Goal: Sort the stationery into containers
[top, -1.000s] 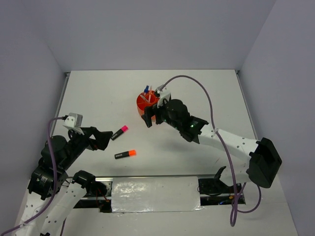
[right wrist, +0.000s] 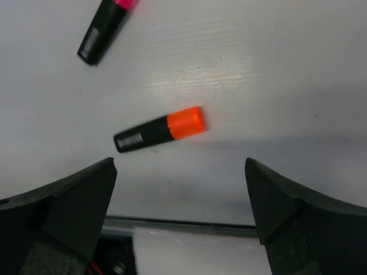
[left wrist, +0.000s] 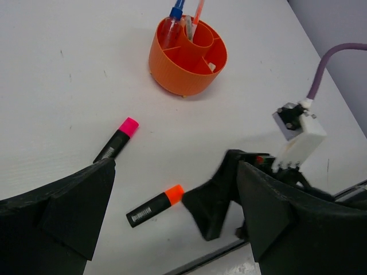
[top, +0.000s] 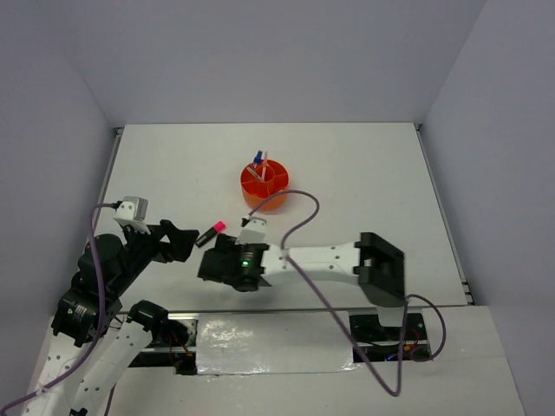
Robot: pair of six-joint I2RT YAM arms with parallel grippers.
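On the white table lies a black highlighter with an orange cap [right wrist: 160, 129]. In the top view my right arm hides it. My right gripper is above it, fingers wide apart and nothing between them. Farther back rests a black highlighter with a pink cap [left wrist: 117, 139], its cap toward the holder. The round orange holder [left wrist: 178, 74] has several compartments and stands upright at the back. A blue-topped pen [left wrist: 172, 26] and other slim items lean in it. At the left, my left gripper [top: 177, 243] is open and empty.
The right half of the table [top: 373, 173] is bare. A dark rail [top: 329, 309] runs along the table's front edge, and grey walls [top: 52, 173] rise at both sides. A purple cable [top: 334, 316] trails from the right arm.
My right arm has swung forward and left from beside the holder to over the orange-capped highlighter. The left arm has hardly moved, and both highlighters lie where they were.
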